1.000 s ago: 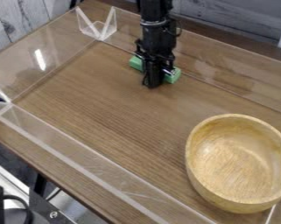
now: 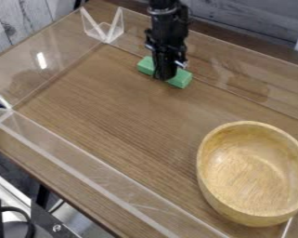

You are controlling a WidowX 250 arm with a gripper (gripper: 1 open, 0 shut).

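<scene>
My dark gripper [image 2: 166,69] reaches down from the top centre of the camera view onto a green block [image 2: 178,78] lying on the wooden table [image 2: 101,130]. The fingertips are at the block's middle and hide part of it. The gripper looks shut; whether anything is between its fingers cannot be made out.
A large round tan bowl [image 2: 248,204] stands at the lower right. A clear plastic container [image 2: 103,23] sits at the back left. Dark cable shows at the lower left edge. The table's middle and left are clear.
The gripper has shifted slightly up from its lower position over the green block of about a second ago. The block is in about the same place.
</scene>
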